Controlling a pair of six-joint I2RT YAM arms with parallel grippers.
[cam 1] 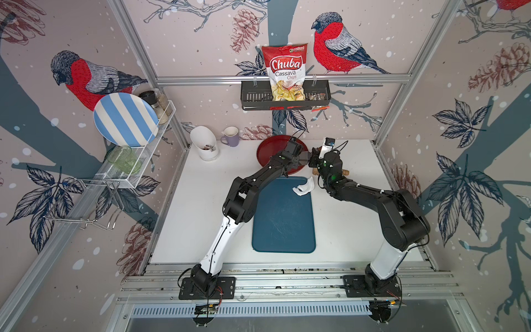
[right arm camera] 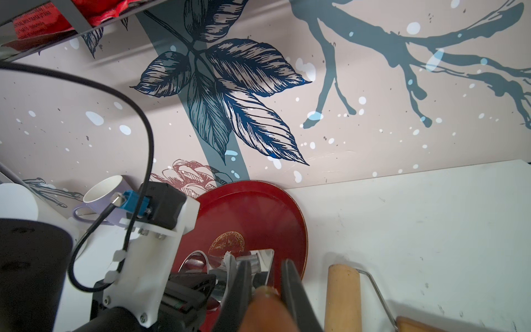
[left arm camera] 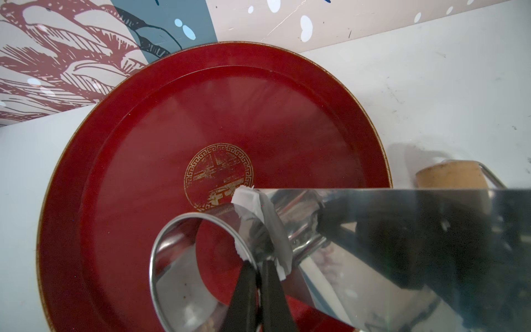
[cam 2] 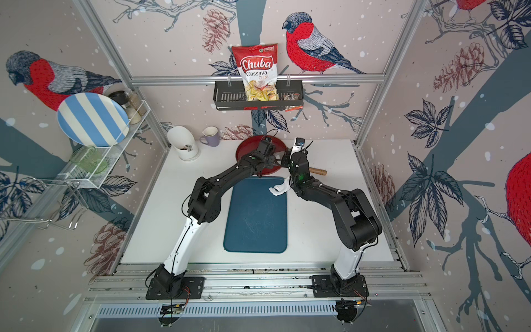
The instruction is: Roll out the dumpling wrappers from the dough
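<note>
Over the red tray (left arm camera: 138,132), my left gripper is shut on the thin rim of a metal ring cutter (left arm camera: 157,260). A torn white strip of dough (left arm camera: 268,221) clings to the outside of the ring, beside a broad shiny blade (left arm camera: 398,249). In the right wrist view, my right gripper is shut on the brown handle (right arm camera: 268,312) of that bladed tool. The two grippers face each other closely; whether blade and ring touch is hard to tell. More white dough (cam 1: 303,187) lies on the blue board's (cam 1: 283,221) upper right corner.
Right of the tray lies a wooden roller with a wire frame (right arm camera: 343,298). A purple mug (cam 1: 230,136) and white holder (cam 1: 204,142) stand at the back left. Above hangs a black shelf (cam 1: 284,103). Both sides of the white table are largely clear.
</note>
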